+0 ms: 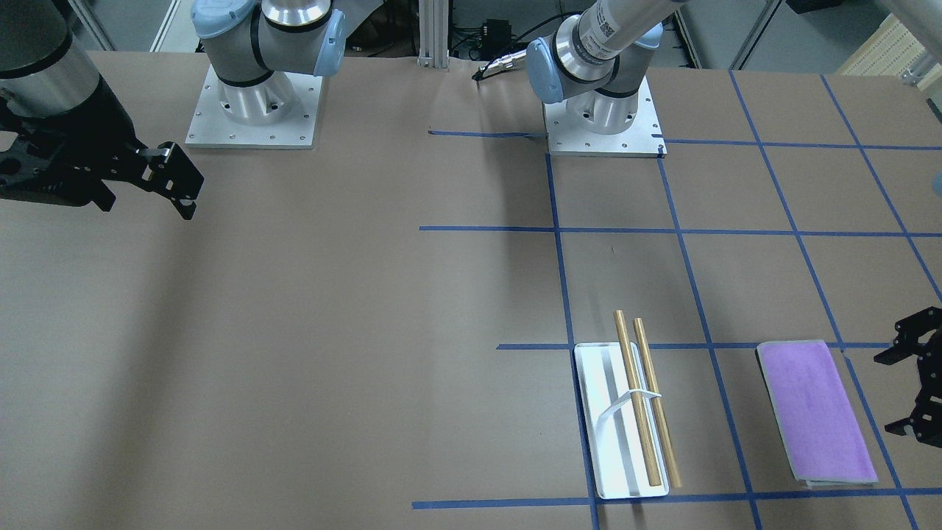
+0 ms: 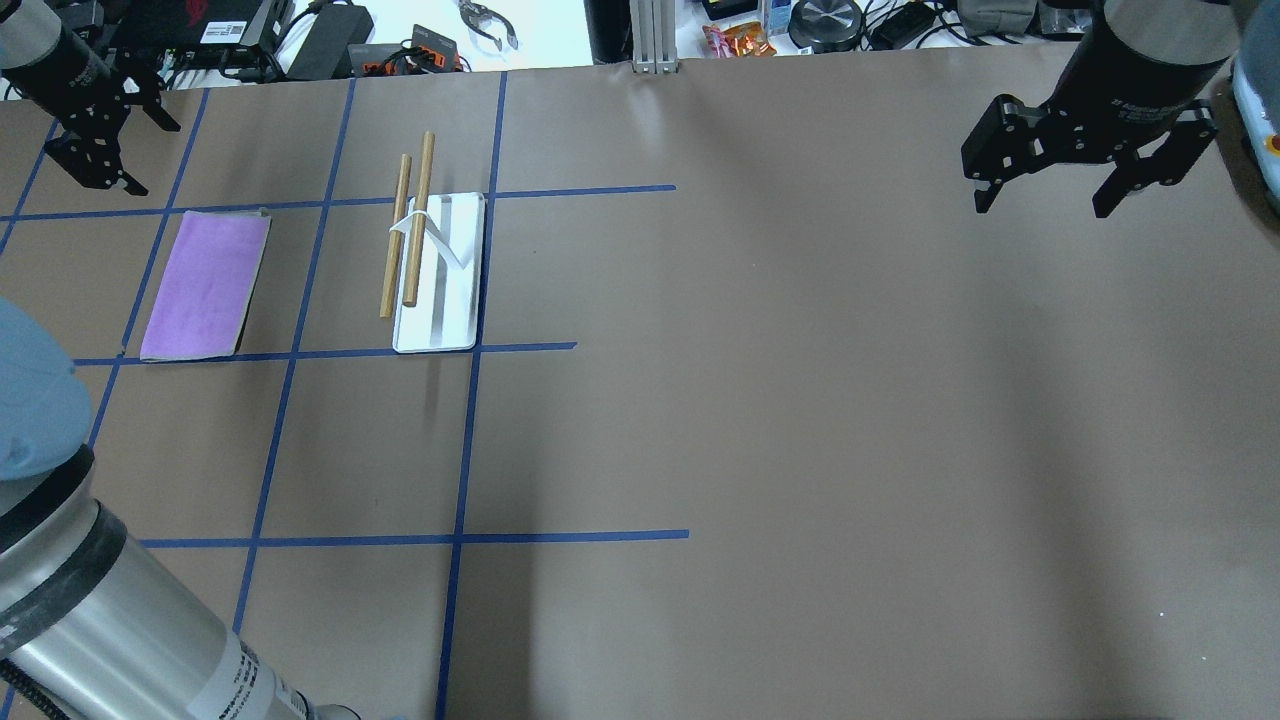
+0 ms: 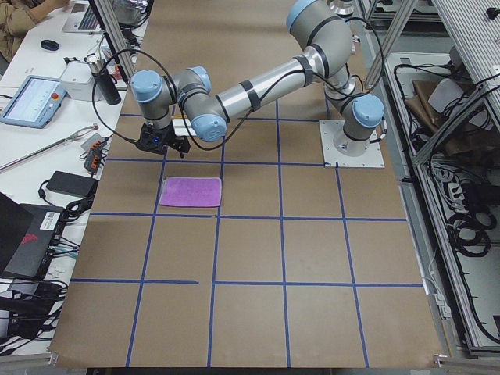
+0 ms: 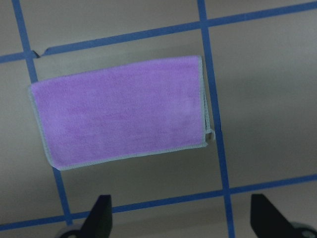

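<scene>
A purple folded cloth point(image 1: 813, 409) point(image 3: 190, 191) point(image 2: 204, 284) point(image 4: 120, 109) lies flat on the taped grid. My gripper stands open above it, its dark fingers at the bottom corners of the left wrist view with nothing between them. The same black gripper point(image 2: 142, 156) shows at the top left of the top view and at the right edge of the front view.
A white tray point(image 1: 609, 450) point(image 2: 446, 314) with two wooden sticks point(image 1: 645, 446) lies beside the cloth. A second black gripper point(image 1: 159, 181) point(image 2: 1098, 168) hangs over the other half of the table, which is otherwise clear.
</scene>
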